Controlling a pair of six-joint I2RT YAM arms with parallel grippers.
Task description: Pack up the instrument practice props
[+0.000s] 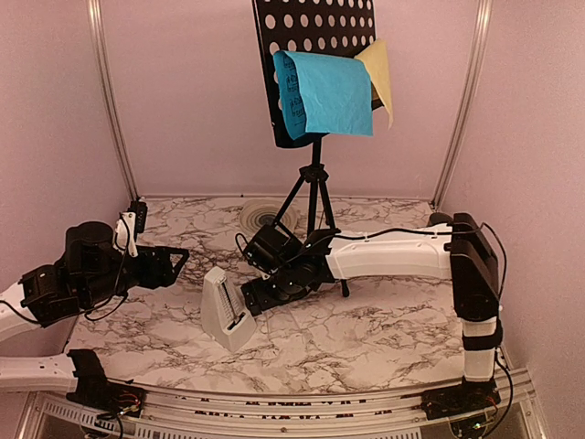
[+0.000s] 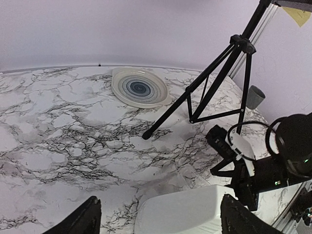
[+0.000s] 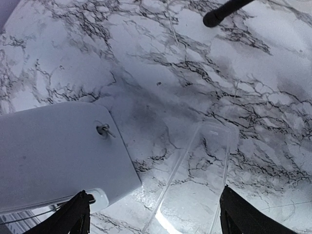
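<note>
A white metronome [image 1: 225, 311] stands upright on the marble-patterned table, its scale side facing front. To its upper left, my left gripper [image 1: 178, 265] is open and empty, clear of the metronome. My right gripper [image 1: 252, 296] is close to the metronome's right side, angled down, its fingers [image 3: 243, 214] spread with nothing held. Beneath it in the right wrist view lies a transparent cover [image 3: 225, 168] on the table, beside the metronome [image 3: 63, 151] with its winding key. At the back rises a black music stand [image 1: 313, 172], draped with a blue sheet [image 1: 334, 94] and a yellow sheet [image 1: 377, 69].
A round plate with rings [image 1: 251, 219] lies behind the grippers near the stand's legs. The grey mug [image 2: 255, 97] at the back right is mostly hidden by my right arm from above. Free table remains at the front right.
</note>
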